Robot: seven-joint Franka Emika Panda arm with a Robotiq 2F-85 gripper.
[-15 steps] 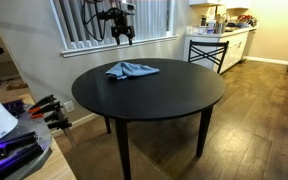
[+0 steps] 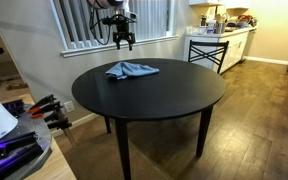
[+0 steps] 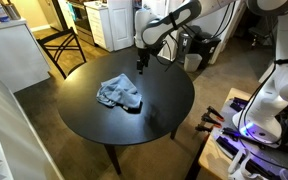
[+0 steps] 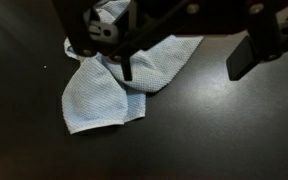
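A light blue cloth (image 2: 132, 70) lies rumpled on the black round table (image 2: 174, 95), in its far part as exterior view 1 shows it. Exterior view 2 has the cloth (image 3: 119, 92) bunched up in rumpled folds. My gripper (image 2: 124, 43) hangs above the tabletop behind the cloth. In the wrist view, the gripper is open, its two black fingers wide apart. The left finger overlaps the cloth (image 4: 114, 90) in the picture, while bare dark tabletop shows below the right one. Nothing is held between them.
A black chair (image 2: 207, 53) stands beyond the table. A window with blinds (image 2: 74, 25) is behind the arm. Most of the tabletop around the cloth is clear.
My gripper has shifted slightly above the table. The cloth and the table look unchanged.
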